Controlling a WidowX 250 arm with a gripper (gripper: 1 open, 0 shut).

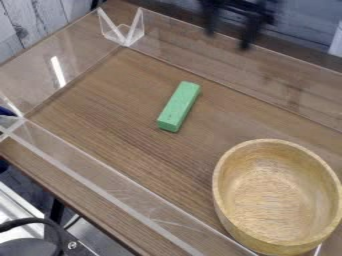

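Note:
A green rectangular block [179, 106] lies on the wooden floor of the tray, left of centre. My gripper [235, 18] is a dark, blurred shape at the top edge, well above and right of the block and apart from it; its finger state is unclear.
A round wooden bowl [274, 195] fills the lower right. A clear plastic piece [122, 28] stands in the top left corner. Clear walls edge the tray. The middle of the floor around the block is open.

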